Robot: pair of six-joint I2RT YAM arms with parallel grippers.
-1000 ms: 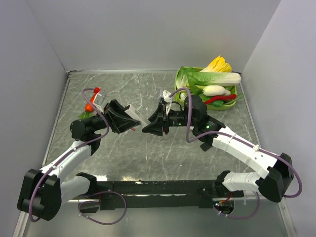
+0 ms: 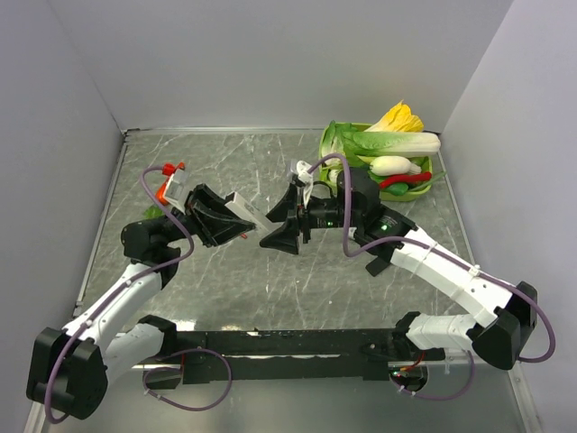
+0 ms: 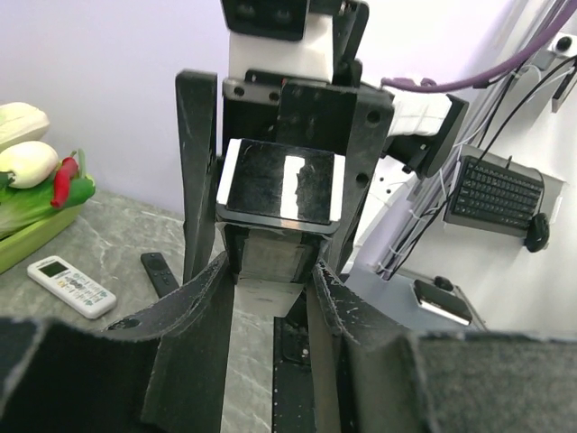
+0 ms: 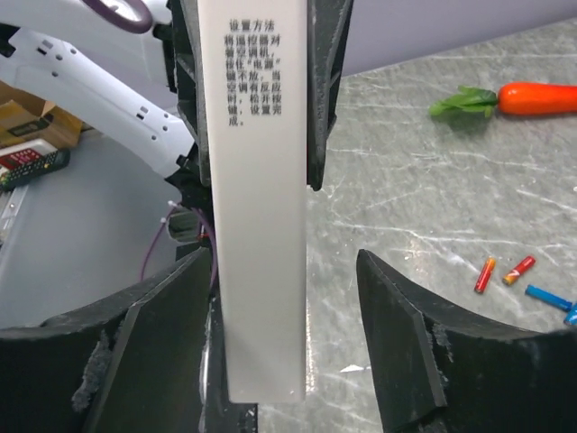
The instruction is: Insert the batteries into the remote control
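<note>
A white remote control [image 2: 252, 213] is held in the air between the two arms. In the right wrist view the remote's pale side [image 4: 260, 207] carries rows of dark printed text; no open battery compartment shows. My left gripper [image 2: 236, 225] is shut on the remote, with its fingers [image 3: 200, 311] against the sides in the left wrist view. My right gripper [image 2: 281, 227] stands open around the other end, a gap showing between its fingers and the remote. Two small red-orange batteries, one [image 4: 485, 275] beside the other [image 4: 519, 270], lie on the table.
A blue object [image 4: 548, 298] lies near the batteries, partly out of view. Another white remote [image 3: 72, 287] and a black remote [image 3: 160, 272] rest on the table. A green basket of vegetables [image 2: 328, 135] stands at the back right, a carrot [image 4: 536, 98] at the left. The front middle is clear.
My right gripper has gone from shut on the remote to open. The left arm has moved a little leftward.
</note>
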